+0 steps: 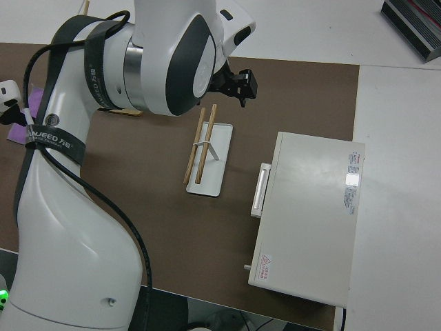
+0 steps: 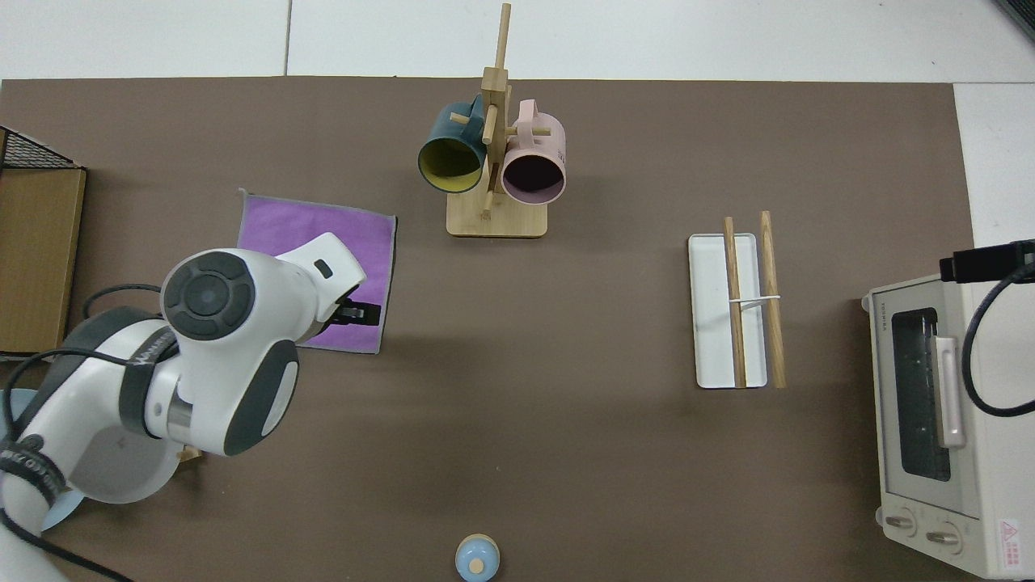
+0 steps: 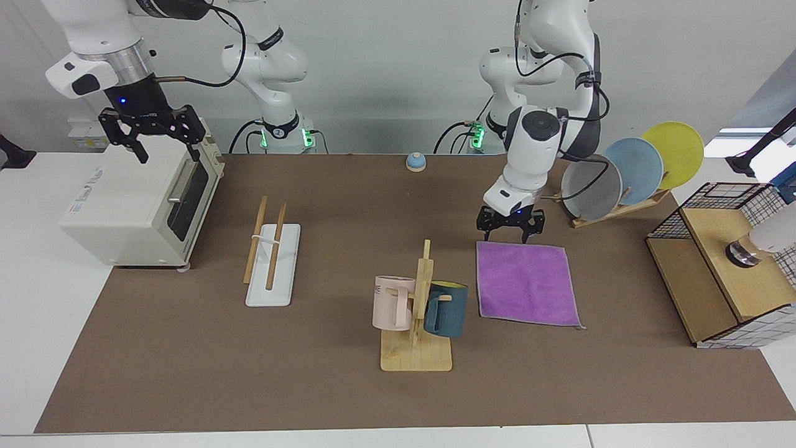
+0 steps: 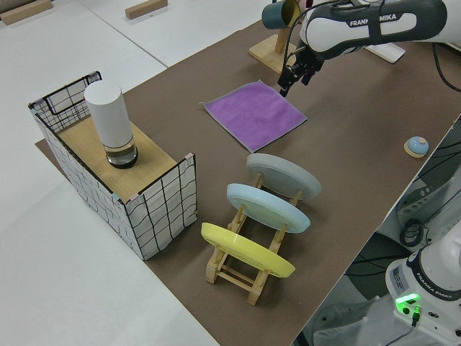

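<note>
One gripper [image 3: 510,228], black, on the arm over the purple cloth [image 2: 340,247], hangs at the cloth's edge toward the arm bases; whether it is open or shut is unclear. The other gripper [image 3: 160,138] is raised above the white oven [image 2: 999,466]; its fingers are hard to read. A wooden mug tree [image 2: 496,222] holds a teal mug [image 2: 444,141] and a pink mug [image 2: 534,170]. A white board [image 2: 706,310] with two wooden sticks lies left of the oven. A small blue round object [image 2: 477,559] is near the front edge.
A plate rack with grey [image 3: 593,194], blue [image 3: 634,160] and yellow [image 3: 675,149] plates stands near the arm bases. A wire-sided wooden shelf [image 3: 690,291] holds a white cylinder [image 4: 108,119]. The middle of the brown mat is clear.
</note>
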